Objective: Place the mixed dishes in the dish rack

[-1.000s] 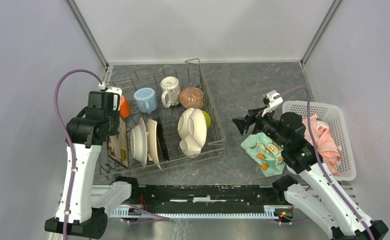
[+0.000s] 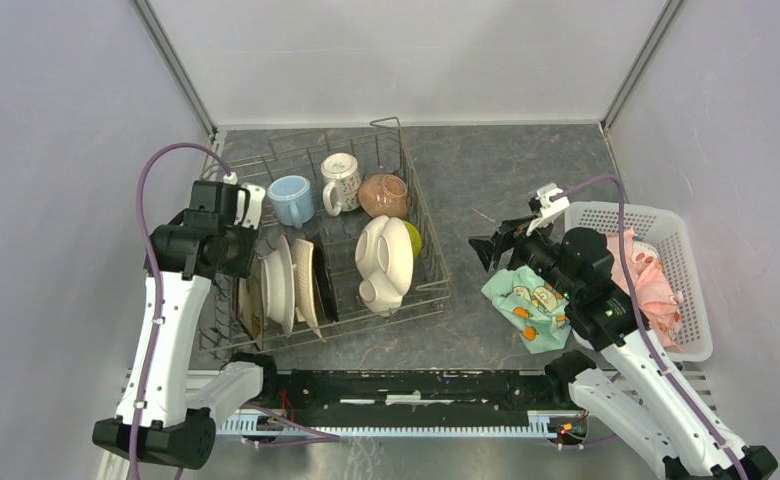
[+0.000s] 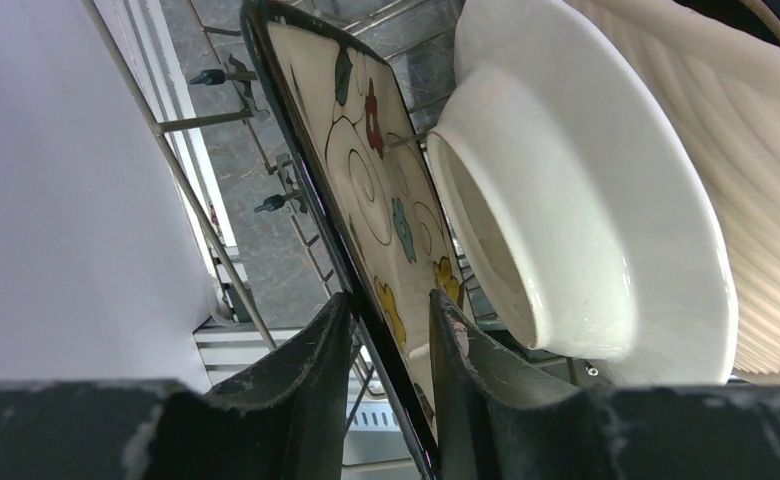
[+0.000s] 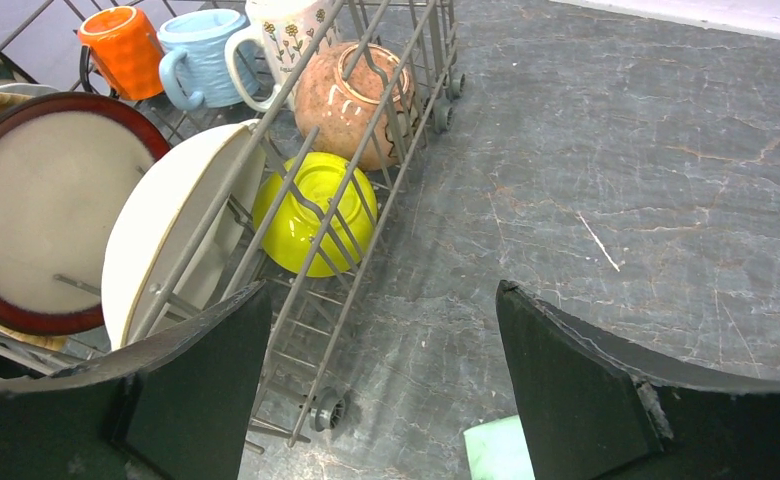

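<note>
My left gripper is at the near rim of a square, flower-painted plate [image 3: 366, 180] standing on edge at the rack's left, its two fingers either side of the dark rim; whether they press on it I cannot tell. A white dish [image 3: 576, 200] and a ribbed dish [image 2: 304, 280] stand beside it. Cups, bowls and an orange mug [image 4: 126, 50] also sit in the wire rack [image 2: 431, 285]. My right gripper is open and empty, right of the rack.
A white basket [image 2: 694, 310] with pink cloth stands at the right; a green patterned cloth [image 2: 526, 310] lies beside it. Grey floor [image 2: 496, 170] is clear at the back right. Walls enclose both sides.
My left arm has moved right over the rack's left edge, now covering the orange mug and the back part of the painted plate in the top view. The right arm is nearly unmoved.
</note>
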